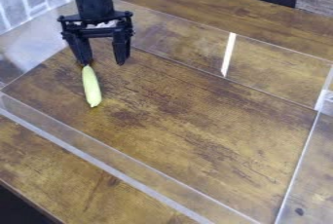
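Observation:
A pale yellow-green elongated object (92, 89) lies on the wooden floor of a clear-walled enclosure, toward the left. The black gripper (99, 48) hangs from the arm at the upper left, just above and behind that object, its two dark fingers spread apart and open. I see nothing held between them. Whether a finger touches the far end of the object cannot be told at this size.
Low transparent walls (306, 160) bound the wooden area (208, 140) on its sides. A thin white strip (229, 55) stands out at the back right. The middle and right of the area are clear.

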